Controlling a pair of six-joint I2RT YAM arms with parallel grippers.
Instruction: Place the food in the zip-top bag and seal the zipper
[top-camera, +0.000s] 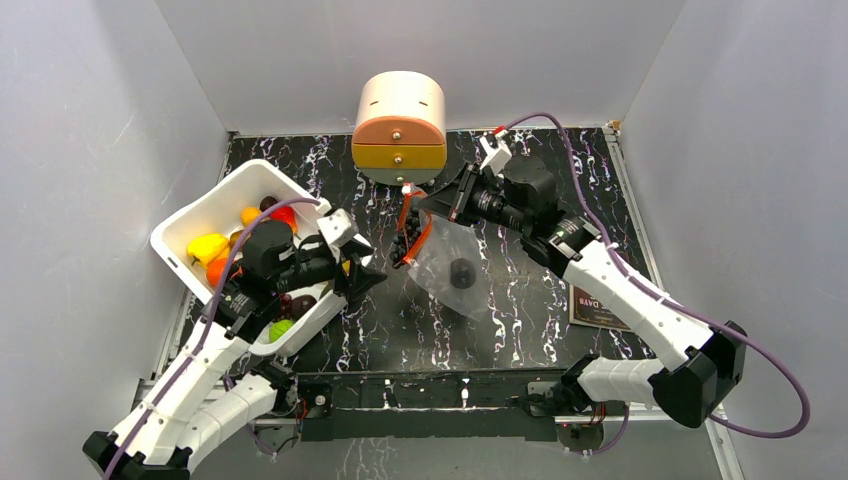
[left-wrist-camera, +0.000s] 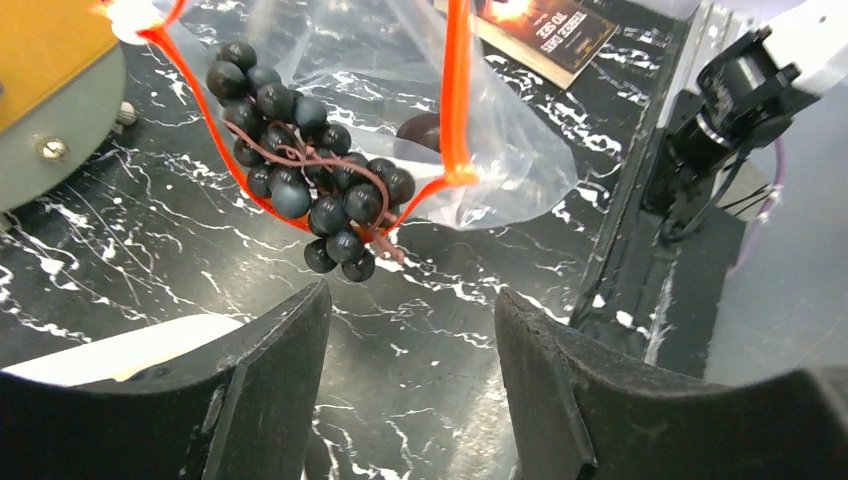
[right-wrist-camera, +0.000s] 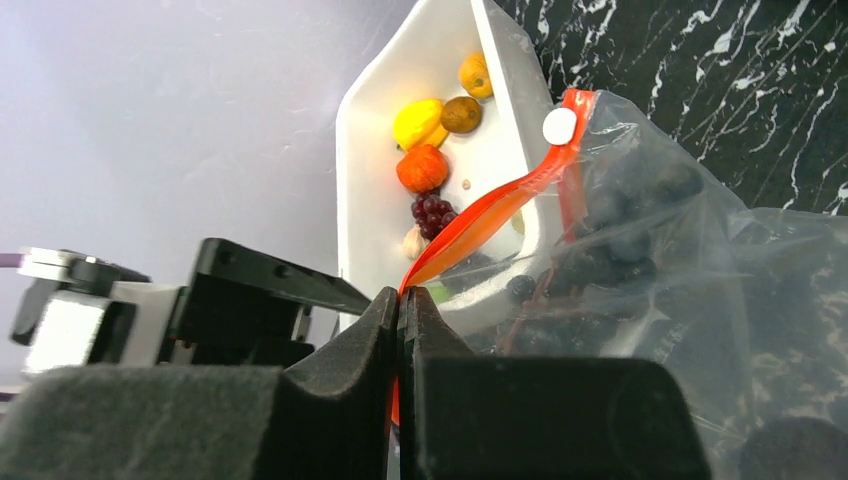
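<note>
The clear bag (top-camera: 450, 262) with its orange zipper rim hangs from my right gripper (top-camera: 455, 217), which is shut on the rim; the right wrist view shows the orange strip (right-wrist-camera: 490, 219) pinched between its fingers. In the left wrist view the bag's mouth gapes and the black grapes (left-wrist-camera: 290, 150) lie across the lower rim, partly in the bag, several sticking out past the edge. A dark round item (left-wrist-camera: 422, 130) rests deeper inside. My left gripper stands open below and in front of the mouth, empty, apart from the grapes.
A white bin (top-camera: 185, 226) of toy fruit and vegetables lies under my left arm. Behind the bag stands a small drawer box (top-camera: 400, 110). A book (top-camera: 597, 309) lies at the right, and the marble table before the bag is clear.
</note>
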